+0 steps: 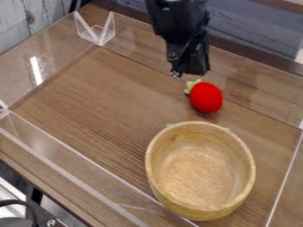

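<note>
My gripper (190,67) hangs at the top centre, above and a little left of a red tomato-like object (206,97) with a pale green piece by it. Its dark fingers are small and blurred against the arm, so their opening is unclear. A pale wooden bowl (158,164) stands empty at the lower right, in front of the red object.
A clear plastic corner piece stands at the back left. The wooden table (83,106) is clear across its left and middle. A black cable lies at the lower left corner.
</note>
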